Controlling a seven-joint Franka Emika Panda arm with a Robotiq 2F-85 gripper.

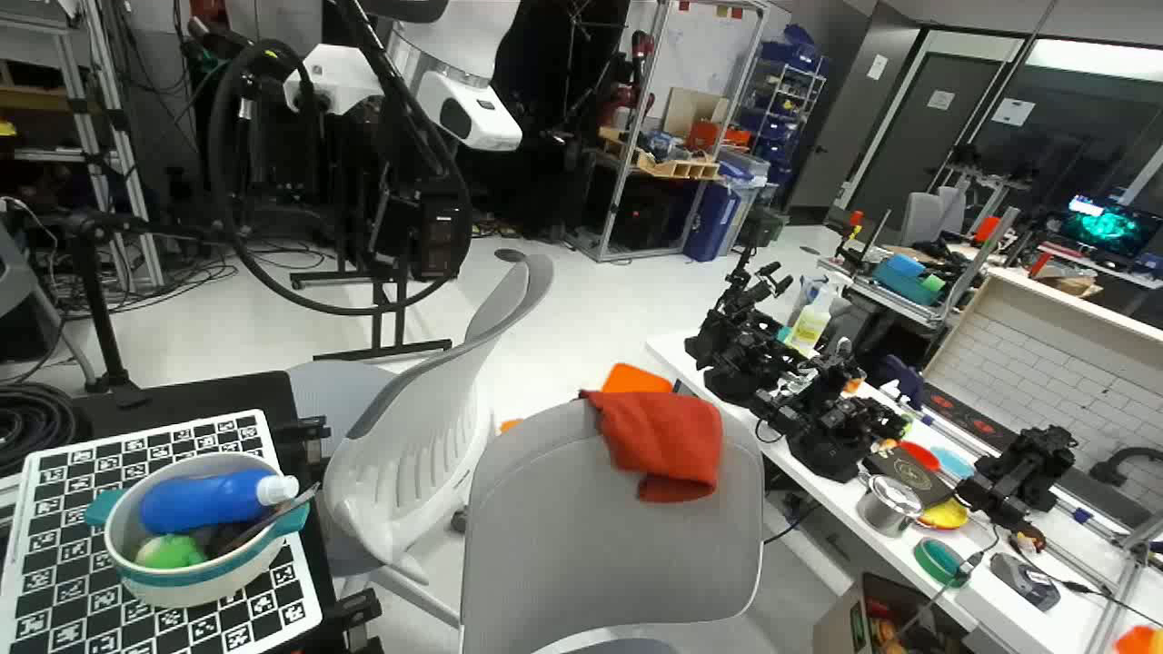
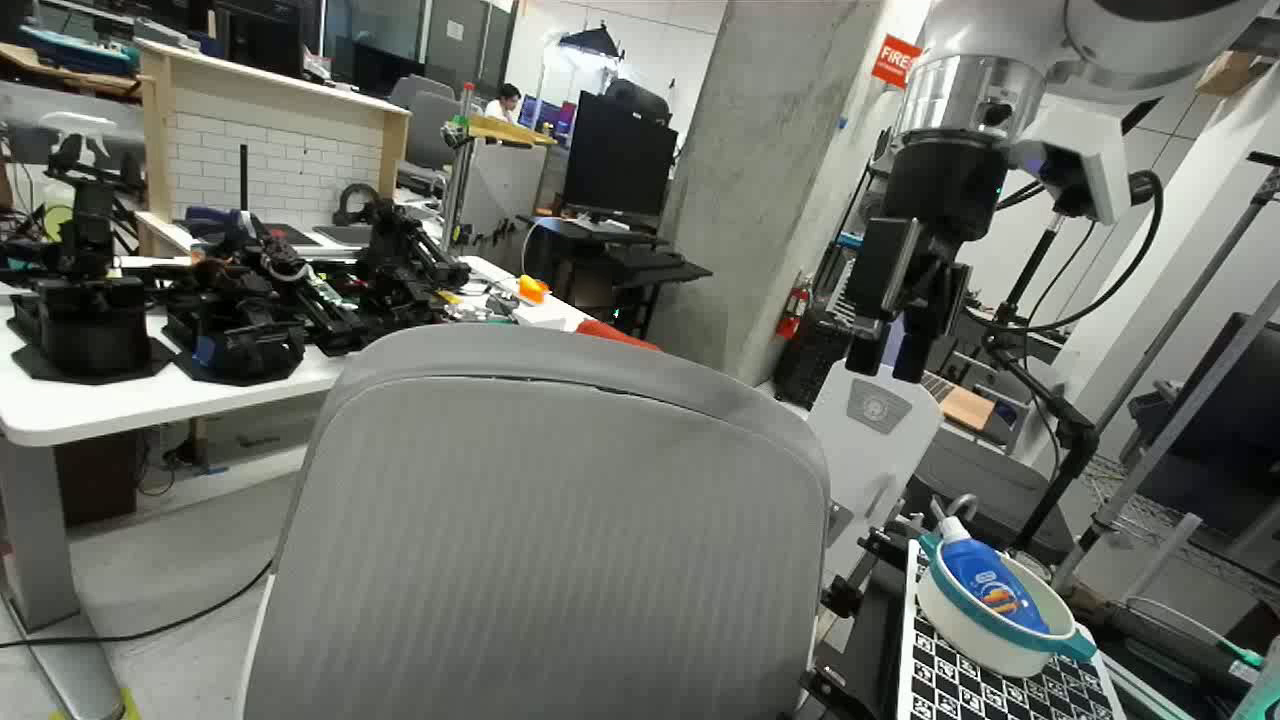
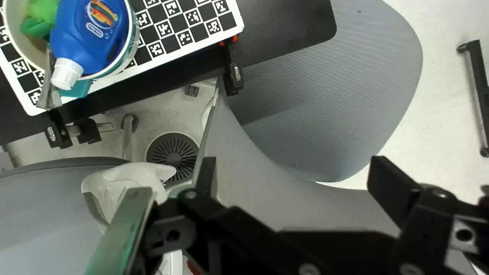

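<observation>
Wide open and empty, my gripper hangs above the grey chairs in the wrist view. In exterior view 2 the same gripper (image 2: 888, 348) points down, up and left of a white pot with a teal rim (image 2: 984, 636). That pot (image 1: 174, 589) stands on a black-and-white marker board (image 1: 71, 545). Inside it lie a blue bottle with a white cap (image 1: 207, 500), a green item (image 1: 169, 552) and a dark, long-handled utensil, partly hidden. From the wrist, the blue bottle (image 3: 94, 34) appears at upper left, well away from my fingers (image 3: 387, 190).
A grey chair (image 1: 611, 545) with an orange-red cloth (image 1: 665, 436) over its back stands beside the board. Another chair (image 1: 436, 436) is close to the black table (image 1: 251, 394). Clamps (image 3: 233, 68) stick out from the table edge. A cluttered white counter (image 1: 807, 480) lies farther right.
</observation>
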